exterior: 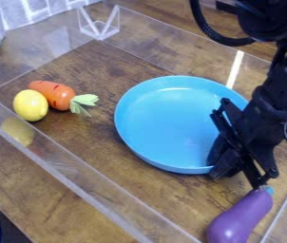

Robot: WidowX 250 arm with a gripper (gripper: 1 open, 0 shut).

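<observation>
A black gripper (235,152) reaches in from the right, its fingers low at the right rim of a blue plate (165,119), partly over it. Whether the fingers stand apart or hold the rim is hard to make out. Just below the gripper lies a purple eggplant (239,218), near the front right.
At the left lie a yellow lemon (30,105) and an orange carrot (53,94) with pale green leaves. Clear plastic walls edge the wooden surface. Bare wood shows left of and below the plate.
</observation>
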